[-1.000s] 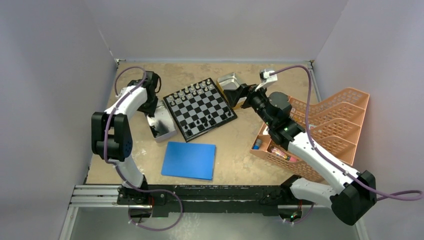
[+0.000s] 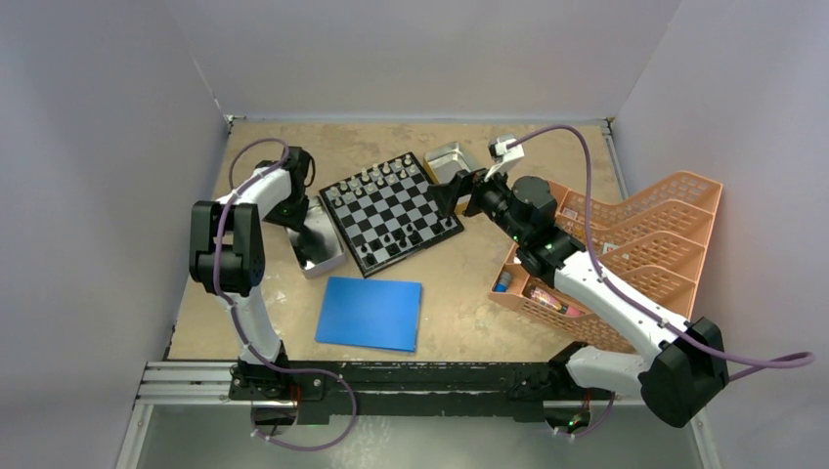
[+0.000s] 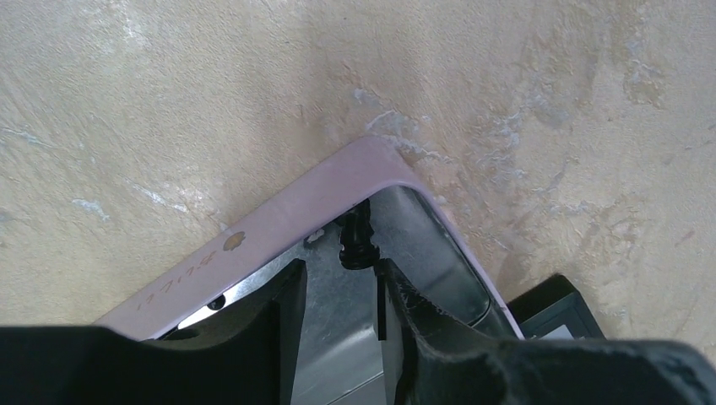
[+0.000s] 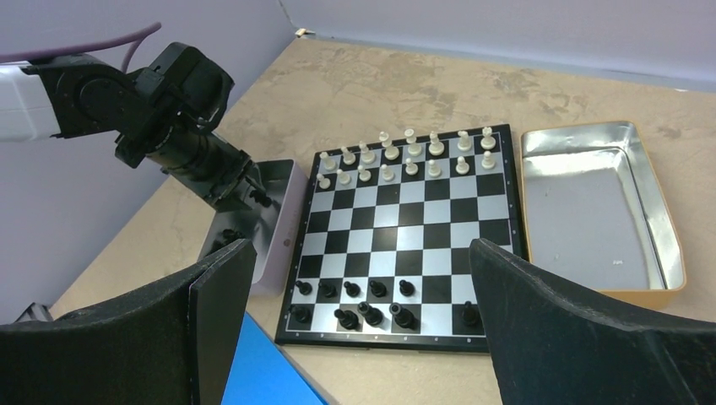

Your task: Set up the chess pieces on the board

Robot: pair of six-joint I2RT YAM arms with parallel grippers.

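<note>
The chessboard (image 2: pixel 389 213) carries two rows of white pieces at the back and several black pieces on the near side. My left gripper is part open over a metal tray in a pinkish box (image 3: pixel 279 219), just beside a black piece (image 3: pixel 357 240) lying in the tray's corner; nothing shows held between its fingers. More black pieces (image 4: pixel 230 238) lie in that box. My right gripper hangs open to the right of the board, with nothing between its fingers.
An empty metal tray (image 4: pixel 591 211) stands right of the board. A blue folder (image 2: pixel 368 313) lies in front, and an orange organiser (image 2: pixel 655 254) stands at the right. Bare table shows behind the board.
The left arm has shifted slightly at the box. The right arm has moved a little to the left. The board's pieces look unchanged.
</note>
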